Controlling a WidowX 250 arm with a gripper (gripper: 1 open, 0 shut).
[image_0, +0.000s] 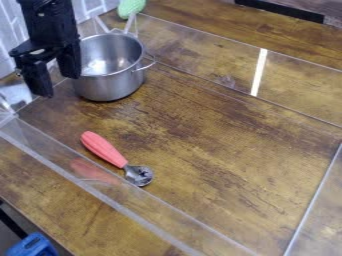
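A black gripper is at the upper left, beside the left wall of a steel pot with a short wire handle. Its fingers hang near the pot's side; whether they are open or shut is hard to tell. A pink-handled utensil with a metal head lies on the wooden surface below the pot, apart from the gripper.
A clear barrier runs round the wooden work surface, which is free at centre and right. A green object sits at the back. A blue object is at the bottom left corner, outside the barrier.
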